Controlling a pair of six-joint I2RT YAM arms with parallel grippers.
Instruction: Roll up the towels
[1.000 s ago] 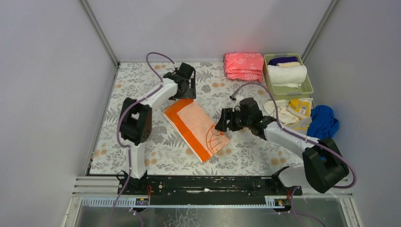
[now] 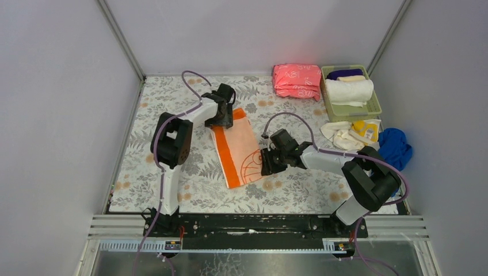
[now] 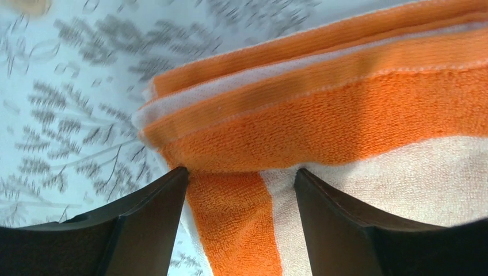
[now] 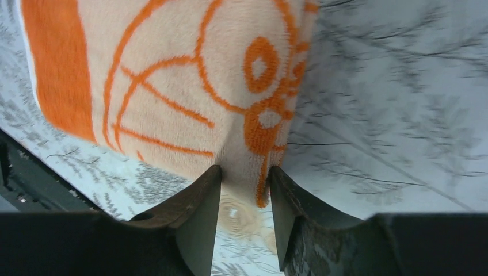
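Observation:
A folded peach towel with orange bands (image 2: pixel 236 152) lies on the patterned table, now fairly straight. My left gripper (image 2: pixel 221 123) is at its far end; in the left wrist view its fingers (image 3: pixel 144 224) press into the layered orange-and-cream cloth (image 3: pixel 345 115), parted with cloth between them, and whether they grip it cannot be told. My right gripper (image 2: pixel 266 162) is at the towel's near right side, shut on the edge by the orange line drawing (image 4: pixel 256 126), as the right wrist view shows.
A stack of pink towels (image 2: pixel 296 80) sits at the back, beside a green bin (image 2: pixel 374 106) of rolled towels. A blue cloth (image 2: pixel 394 149) and cream and yellow cloths (image 2: pixel 339 135) lie at the right. The left table area is clear.
The towel has turned from diagonal to straighter, its near end shifting left. The right gripper has moved left and down onto the towel's edge. The left gripper is lowered at the far end.

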